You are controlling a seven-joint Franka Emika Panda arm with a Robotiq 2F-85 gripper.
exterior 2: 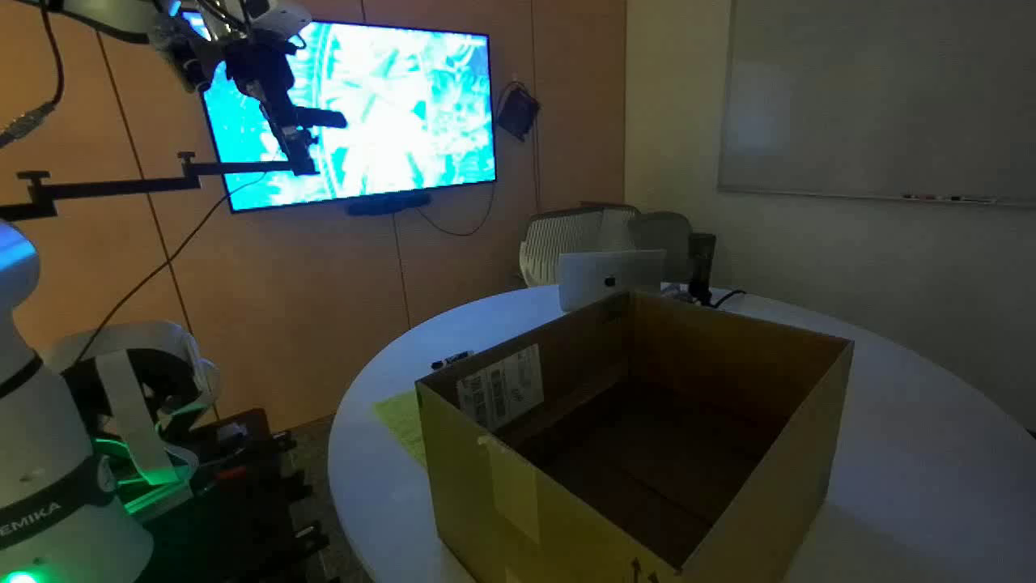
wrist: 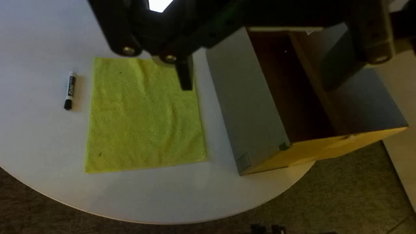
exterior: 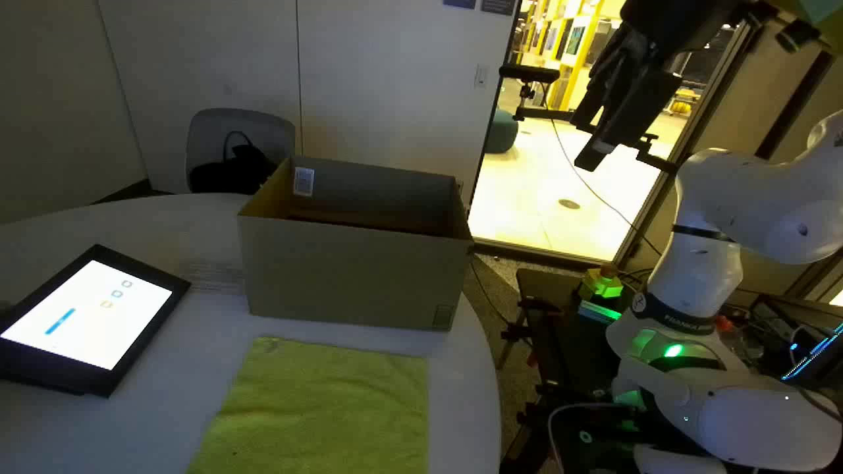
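Note:
A yellow-green cloth [wrist: 144, 117] lies spread flat on the white table, with slight creases. To its left in the wrist view rests a black-and-white marker [wrist: 70, 89]. Beside the cloth's other side stands an open cardboard box [wrist: 249, 97]; its visible floor looks empty, though part is dark and part lies behind my gripper. High above the table, my gripper is open, its fingers wide apart with nothing between them. Exterior view 1 has the box [exterior: 355, 272] behind the cloth [exterior: 316, 411], and the gripper up at the top right, clear of the table.
A tablet with a lit screen [exterior: 91, 312] sits on the table left of the box. At the far side of the table in exterior view 2 is a laptop [exterior 2: 612, 277]. Bare tabletop [wrist: 128, 195] surrounds the cloth.

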